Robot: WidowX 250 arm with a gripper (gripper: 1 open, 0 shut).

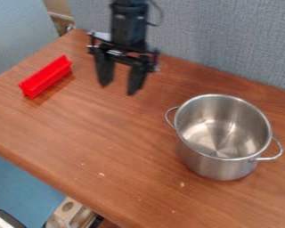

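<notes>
My black gripper [118,73] hangs above the back middle of the wooden table [109,142], blurred, its two fingers apart and pointing down with nothing visible between them. A red rectangular block [45,77] lies at the left, to the left of the gripper. A steel pot [221,134] with two side handles stands on the right, in front of and to the right of the gripper.
A grey wall [228,36] runs along the back. The table's left edge borders a blue area [26,183]. The middle and front of the table are clear.
</notes>
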